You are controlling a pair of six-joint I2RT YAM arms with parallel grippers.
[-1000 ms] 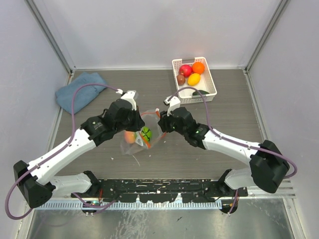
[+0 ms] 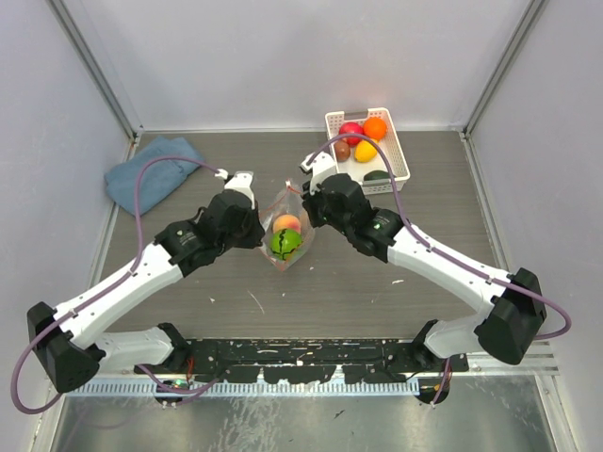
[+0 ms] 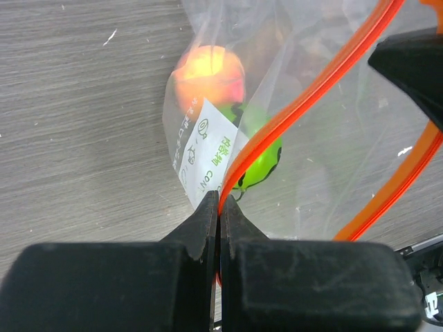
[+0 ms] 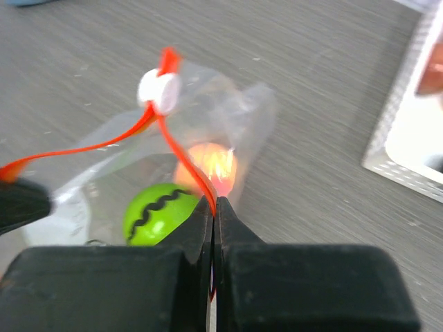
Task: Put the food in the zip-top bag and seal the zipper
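Observation:
The clear zip top bag (image 2: 279,209) hangs between my two grippers, its orange-edged mouth spread apart. Inside it lie a green striped watermelon (image 2: 285,244) and a peach-coloured fruit (image 2: 287,223). In the left wrist view my left gripper is shut on the orange zipper edge (image 3: 277,124) of the bag. My right gripper is likewise shut on the orange rim, as the right wrist view shows. A white zipper slider (image 4: 159,91) sits on the strip at the far corner, apart from both grippers.
A white basket (image 2: 400,169) with several fruits, among them an orange (image 2: 375,128) and a lemon (image 2: 365,151), stands behind my right arm. A folded blue cloth (image 2: 155,174) lies at the back left. The front of the table is clear.
The bag has swung and straightened between the grippers, its food shifting right. My right gripper has risen and now holds the rim higher; the left arm has moved only slightly.

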